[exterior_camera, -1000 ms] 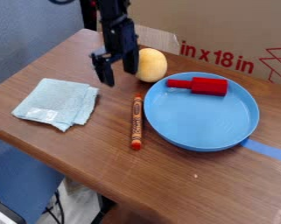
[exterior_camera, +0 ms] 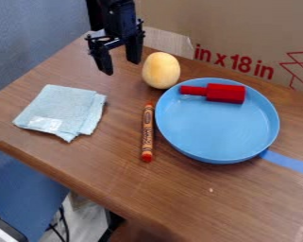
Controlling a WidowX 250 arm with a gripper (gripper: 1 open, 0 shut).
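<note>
My black gripper (exterior_camera: 121, 59) hangs at the back left, above the wooden table, its two fingers open and apart with nothing seen between them. Just to its right sits a pale yellow round object (exterior_camera: 161, 71). A folded light blue cloth (exterior_camera: 59, 112) lies at the left. An orange crayon-like stick (exterior_camera: 147, 131) lies at the middle. A blue plate (exterior_camera: 217, 129) on the right holds a red object with a handle (exterior_camera: 223, 93).
A cardboard box (exterior_camera: 242, 38) stands along the back. Blue tape (exterior_camera: 289, 163) runs from the plate to the right edge. The front of the table (exterior_camera: 204, 208) is clear.
My gripper has moved up and back, away from the table's middle. The objects on the table have not visibly moved.
</note>
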